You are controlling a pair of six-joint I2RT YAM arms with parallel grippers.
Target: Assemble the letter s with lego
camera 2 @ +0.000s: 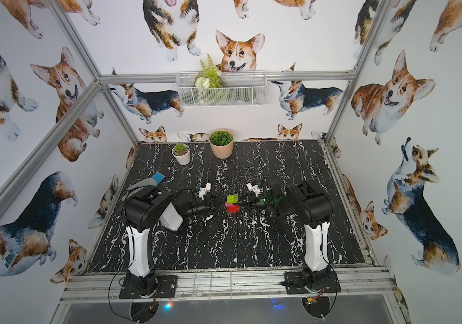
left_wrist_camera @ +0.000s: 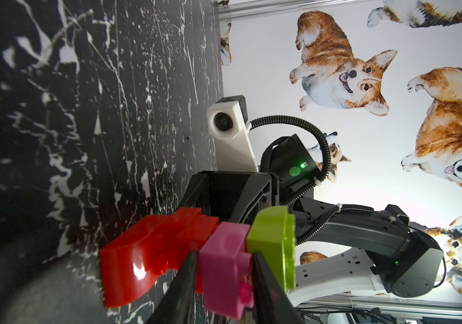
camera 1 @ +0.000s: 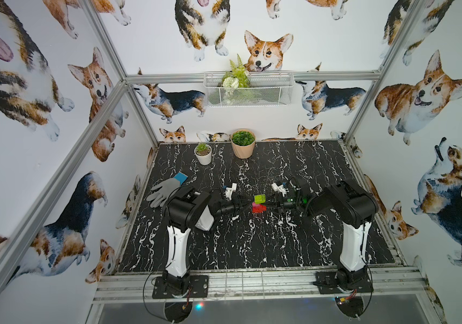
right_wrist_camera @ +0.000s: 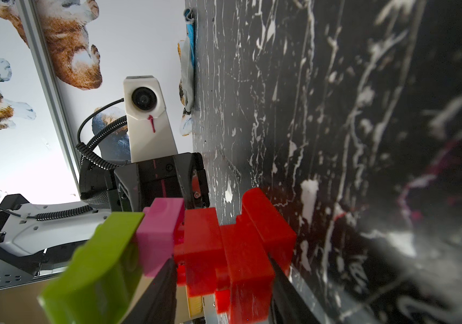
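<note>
A small assembly of blocks is between the two grippers at the table's middle: red blocks, a pink block and a lime-green block. In the left wrist view, my left gripper has its fingertips around the pink block; whether they press on it is unclear. My right gripper is shut on the red part of the assembly, with green and pink standing to one side in its view. The grippers face each other closely.
A grey glove lies at the left. A small white pot and a larger plant pot stand at the back. The table is otherwise clear except for a white object under the left arm.
</note>
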